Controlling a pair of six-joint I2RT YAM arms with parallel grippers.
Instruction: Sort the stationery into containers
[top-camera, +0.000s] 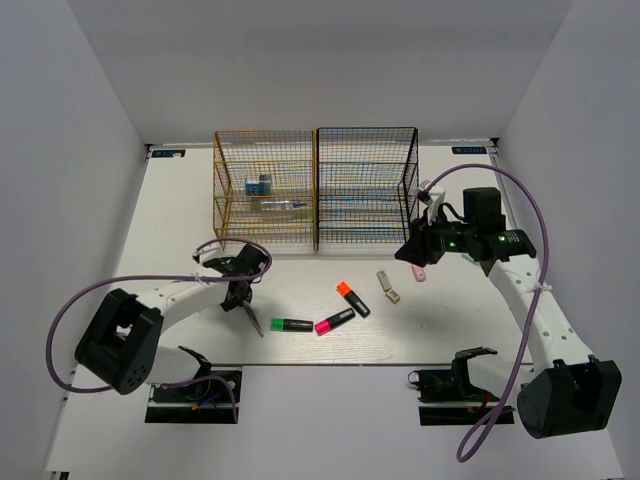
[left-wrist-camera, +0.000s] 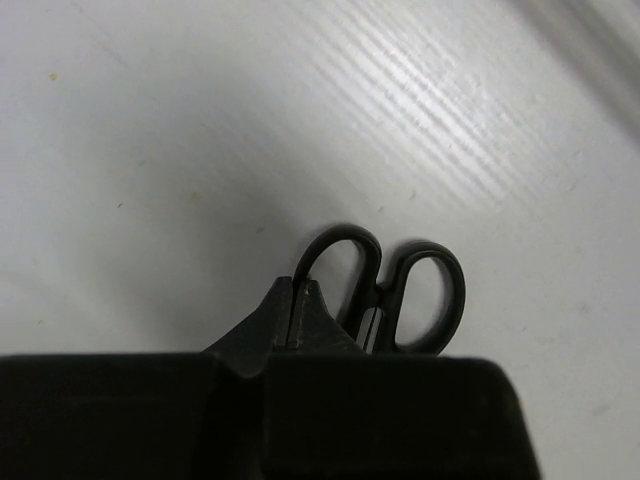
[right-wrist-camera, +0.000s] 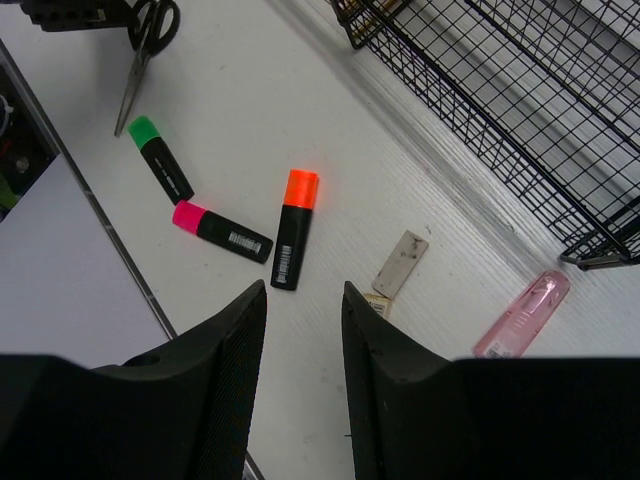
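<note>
Black-handled scissors (left-wrist-camera: 452, 312) lie at my left gripper, whose fingers are shut on the side of one handle loop. In the right wrist view the blades of the scissors (right-wrist-camera: 131, 92) point toward the table's front edge. My right gripper stands open and empty, over the right part of the table. Three highlighters lie mid-table: green-capped (top-camera: 292, 325), pink-capped (top-camera: 335, 321) and orange-capped (top-camera: 353, 299). A grey-and-tan eraser-like piece (top-camera: 388, 287) and a pink item (right-wrist-camera: 524, 315) lie farther right.
At the back stand a yellow wire basket (top-camera: 216, 190), holding a blue box (top-camera: 258, 185) and a clear bottle-like item (top-camera: 282, 205), and an empty-looking black wire basket (top-camera: 415, 185). Bare table spreads between the baskets and the highlighters.
</note>
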